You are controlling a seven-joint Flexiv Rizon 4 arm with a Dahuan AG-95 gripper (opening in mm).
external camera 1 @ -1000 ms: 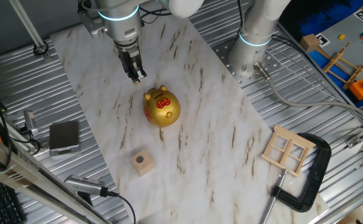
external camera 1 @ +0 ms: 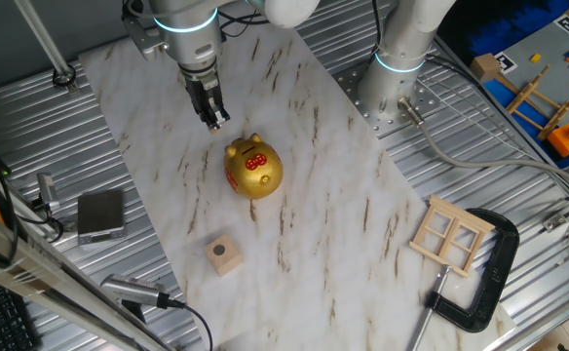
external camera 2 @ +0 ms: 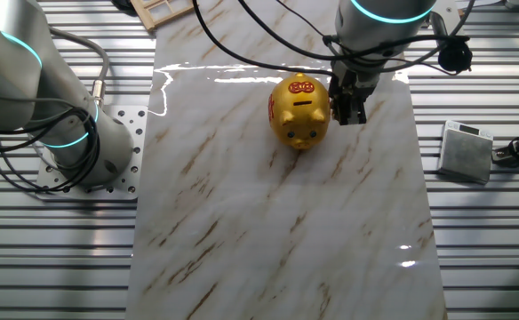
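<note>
A gold piggy bank (external camera 1: pixel 255 175) with red markings and a dark slot on top stands upright on the marble-patterned board (external camera 1: pixel 314 244). My gripper (external camera 1: pixel 217 125) hangs fingers-down above the board, up and to the left of the piggy bank in exterior view 1. Its fingertips look close together, and whether anything thin is between them is too small to make out. From the other side, in exterior view 2, the gripper (external camera 2: pixel 349 116) appears just right of the piggy bank (external camera 2: pixel 299 116), which shows its face and slot.
A wooden block (external camera 1: pixel 223 255) with a dark round spot sits on the board. A wooden window-like frame (external camera 1: pixel 451 235) and a black clamp (external camera 1: pixel 489 278) occupy the board's right edge. Left of the board is a small scale (external camera 1: pixel 101 214). Much of the board is bare.
</note>
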